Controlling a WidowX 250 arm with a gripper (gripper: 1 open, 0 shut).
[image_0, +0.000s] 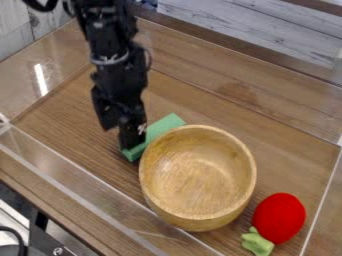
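Note:
My gripper (118, 128) hangs open just above and left of a green oblong block (163, 130), its dark fingers reaching down near the block's left part; whether they touch it I cannot tell. The block lies on the wooden surface behind a round wooden bowl (198, 180), which is empty.
A red object (279, 215) with a pale green part sits at the front right, beside the bowl. The wooden surface (241, 85) is clear at the back and right, with pale planks along the back edge.

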